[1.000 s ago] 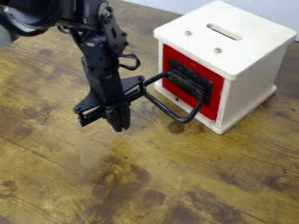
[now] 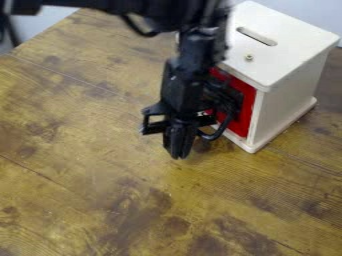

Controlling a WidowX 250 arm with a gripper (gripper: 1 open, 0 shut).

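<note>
My black gripper (image 2: 178,140) points down over the wooden table in front of a white wooden box (image 2: 283,75) with a slot in its top and a red front (image 2: 241,118). The gripper looks shut, with nothing visible between its fingers. It and the arm cover much of the red front and the black fitting on it, so I cannot tell whether they touch.
The wooden table (image 2: 94,180) is clear to the left of and below the box. A pale area beyond the table's edge shows at the top left.
My arm, left of the box about a second ago, is now farther right, in front of its red face, hiding most of the black handle seen before.
</note>
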